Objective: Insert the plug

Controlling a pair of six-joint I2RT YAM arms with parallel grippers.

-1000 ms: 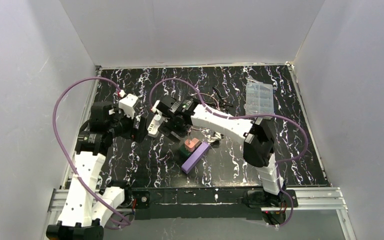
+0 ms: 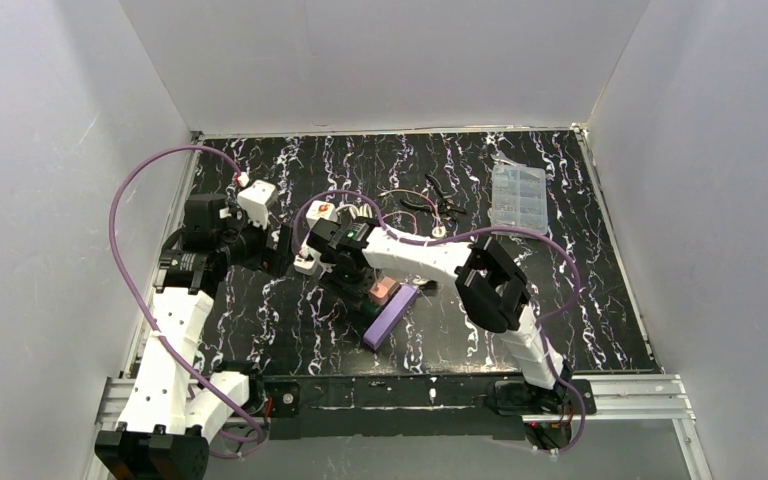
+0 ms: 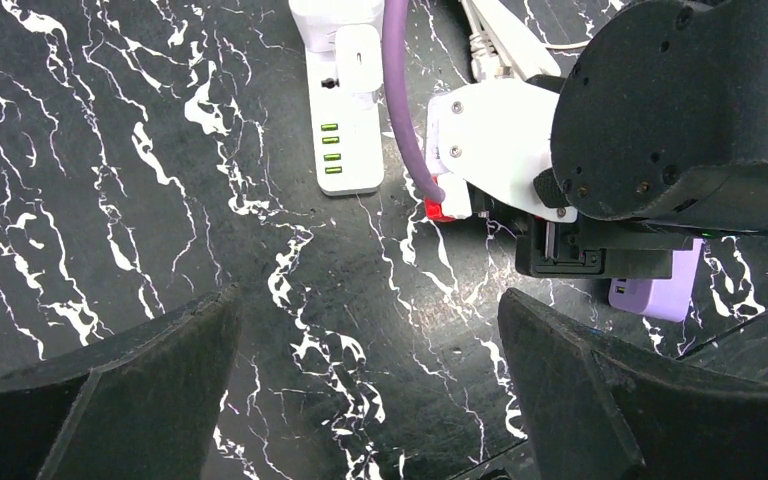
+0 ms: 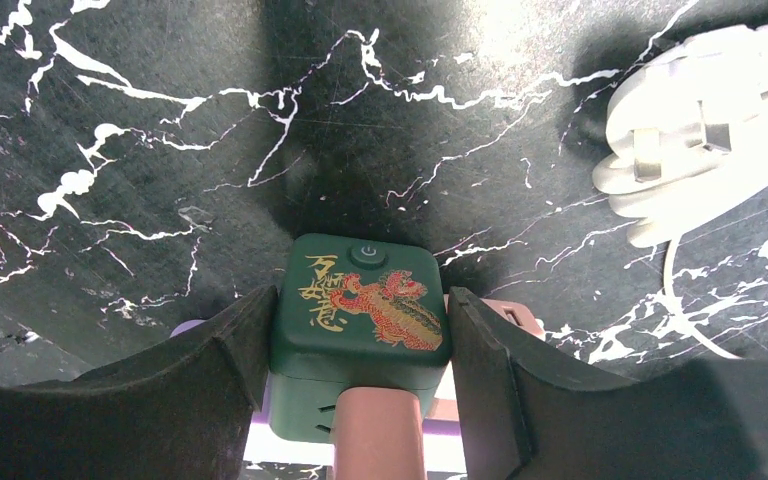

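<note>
My right gripper is shut on a dark green block (image 4: 360, 300) with a gold and red dragon print, low among a purple bar (image 2: 390, 318) and a pink block (image 2: 384, 290). A pink piece (image 4: 378, 435) stands in front of the green block. My left gripper is open and empty at the left of the table, facing a white power strip (image 3: 345, 150) that has a white plug (image 3: 358, 60) on it. The right arm partly hides the purple bar in the left wrist view.
A white cable bundle (image 4: 700, 130) lies beside the blocks. Pliers (image 2: 440, 200) and a clear compartment box (image 2: 518, 197) are at the back right. The front left of the table (image 2: 260, 330) is clear.
Since a second ago my right gripper has moved down toward the front onto the green block. The left arm has shifted slightly.
</note>
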